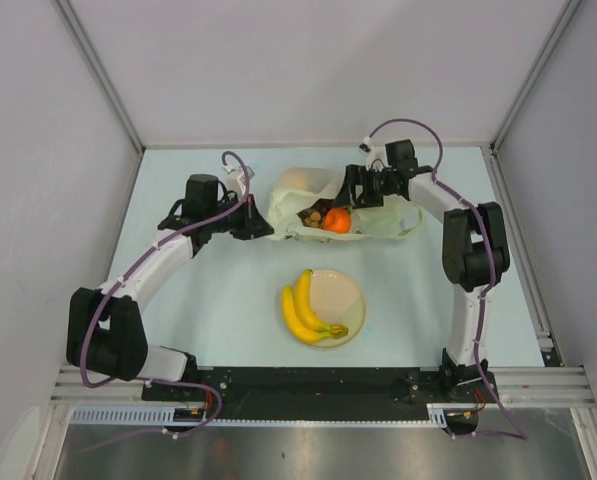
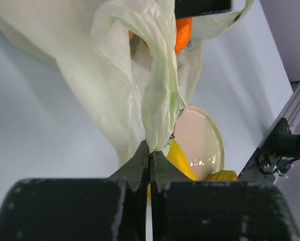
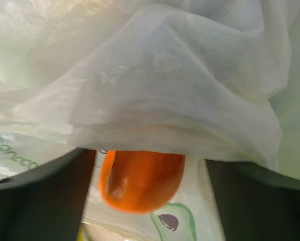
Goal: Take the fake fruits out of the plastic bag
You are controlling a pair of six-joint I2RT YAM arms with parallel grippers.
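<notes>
The white plastic bag (image 1: 303, 181) lies across the back middle of the table. An orange fruit (image 1: 337, 221) sits in it, with darker fruits beside it. My left gripper (image 1: 258, 226) is shut on a gathered edge of the bag, clear in the left wrist view. My right gripper (image 1: 356, 188) is open over the bag's right part. In the right wrist view the orange (image 3: 139, 181) shows between the blurred fingers, partly under a fold of plastic; whether they touch it is not clear.
A cream plate (image 1: 340, 296) with two bananas (image 1: 305, 310) stands at the front middle. The table is clear at the front left and front right.
</notes>
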